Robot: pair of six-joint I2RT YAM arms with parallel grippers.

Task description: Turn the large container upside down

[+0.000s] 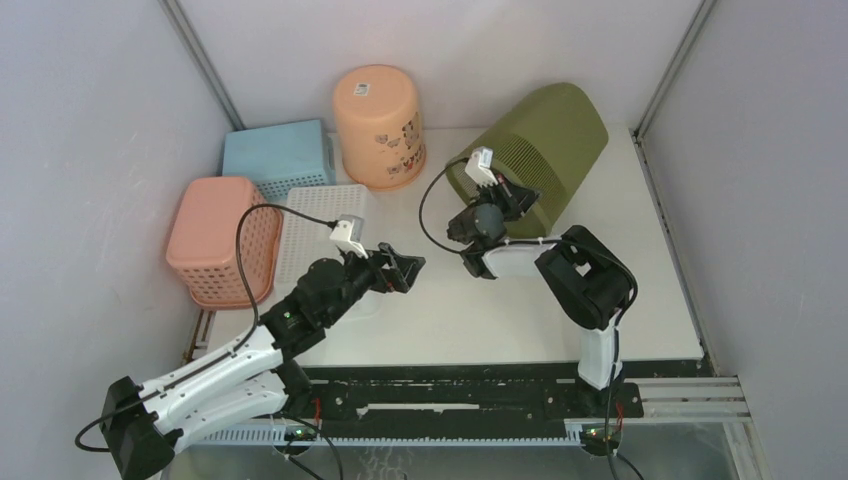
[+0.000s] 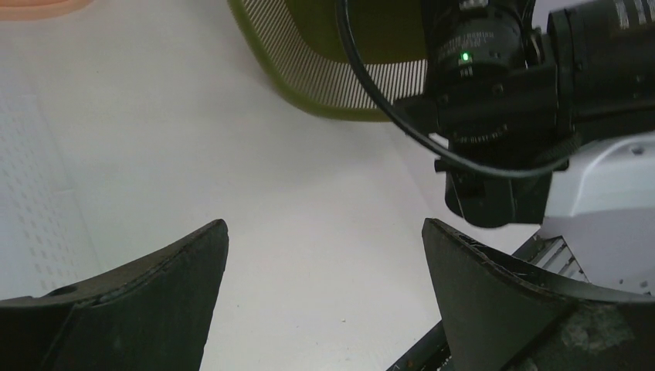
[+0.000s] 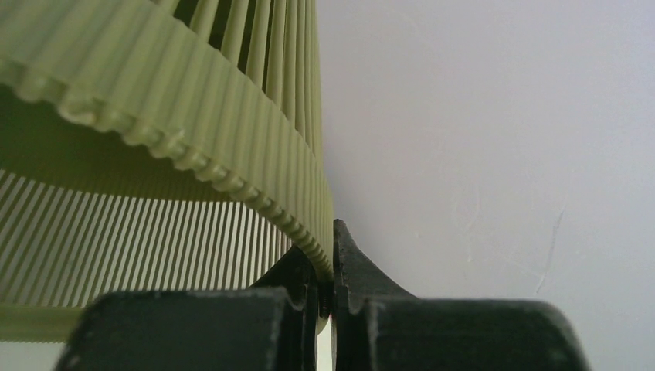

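The large olive-green container (image 1: 555, 135) lies on its side at the right back of the table, its ribbed open end facing the front left. My right gripper (image 1: 527, 205) is shut on the ribbed rim (image 3: 297, 209), which passes between its fingers in the right wrist view. Over the middle of the table my left gripper (image 1: 408, 273) hangs open and empty, with its fingers (image 2: 154, 301) wide apart. In the left wrist view the container's rim (image 2: 324, 108) shows beyond them, partly covered by the right arm.
An upturned peach bin (image 1: 378, 125) stands at the back. Left of it are a blue basket (image 1: 280, 150), a pink basket (image 1: 225, 230) and a white perforated basket (image 1: 318, 225). Table (image 1: 450, 320) is bare in the front middle. Walls close in the back and sides.
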